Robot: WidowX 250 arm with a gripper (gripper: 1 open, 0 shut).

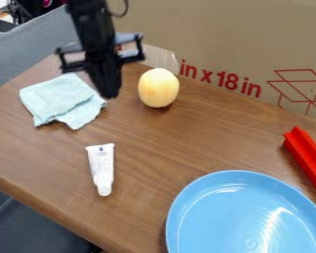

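The black gripper [106, 77] hangs over the back left of the wooden table, above the right part of a folded light blue cloth [58, 100]. It is blurred, so its finger state is unclear. A pale yellow egg-shaped object [158, 88] stands to its right. A white tube [102, 168] lies alone on the middle left of the table, apart from the gripper.
A blue plate [245, 222] fills the front right. A red bar-shaped object [306, 161] lies at the right edge. A cardboard panel [233, 40] stands behind the table. The table's middle is clear.
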